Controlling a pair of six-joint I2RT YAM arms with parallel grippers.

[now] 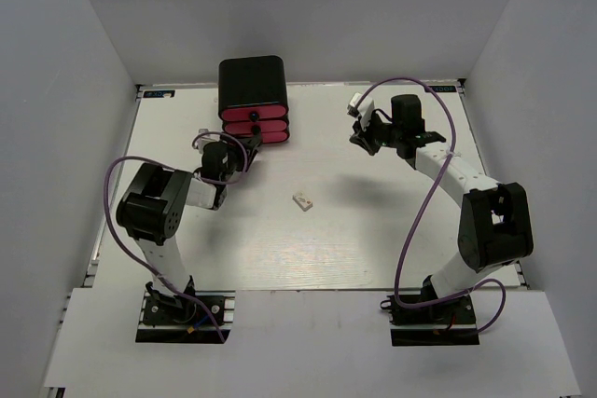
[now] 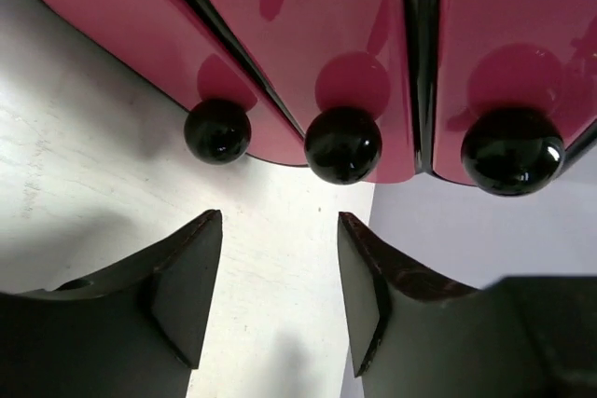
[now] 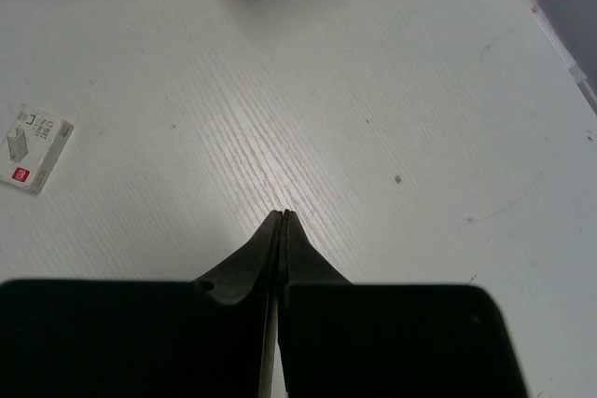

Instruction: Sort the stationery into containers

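Observation:
At the back left stands a black cabinet (image 1: 252,79) with dark pink drawer fronts and round black knobs. In the left wrist view three drawer fronts show, each with its knob (image 2: 343,144); all look closed. My left gripper is open just in front of the knobs, with empty space between its fingers and no knob touched. A small white box (image 3: 35,149) with printing and a red mark lies flat on the mid table. My right gripper hangs over the right half of the table, shut, nothing showing between its fingertips.
White table surface (image 1: 373,230) is bare around the small box and toward the front. Grey walls (image 1: 298,16) enclose the table at the back and both sides. A purple cable (image 1: 408,240) loops along each arm.

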